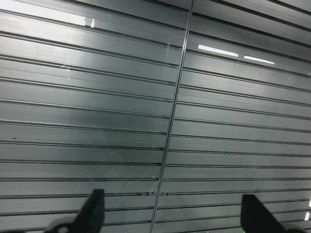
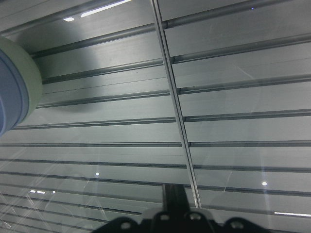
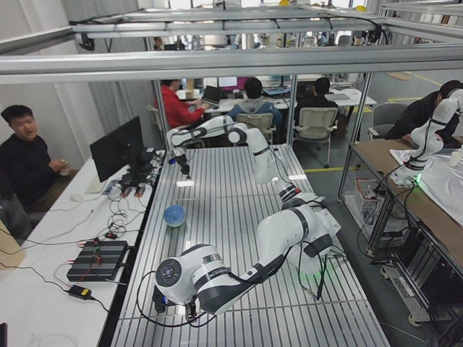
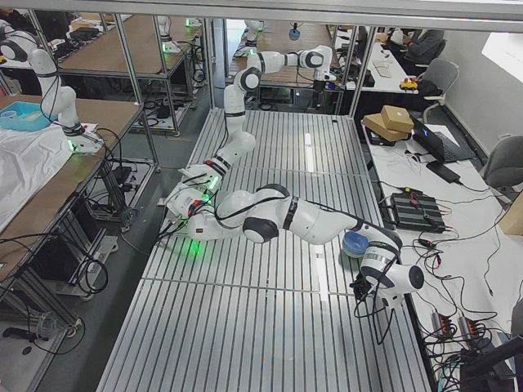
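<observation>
A blue bowl (image 3: 174,215) with a pale outer wall stands on the slatted aluminium table (image 3: 217,181), near its left edge in the left camera view; in the right wrist view it (image 2: 10,85) is at the upper left. One gripper (image 3: 184,176) hangs over the table beyond the bowl, clear of it. The other (image 3: 190,315) is high above the near end. The left wrist view shows two blurred fingertips (image 1: 97,204) far apart, bare slats between them: my left gripper is open. In the right wrist view my right gripper shows dark fingers together, nothing visible between them.
A side desk (image 3: 65,217) with monitor, black boxes and cables runs along the table, with a seated person beside it. Aluminium frame posts surround the table. The middle of the table is largely clear apart from the arms.
</observation>
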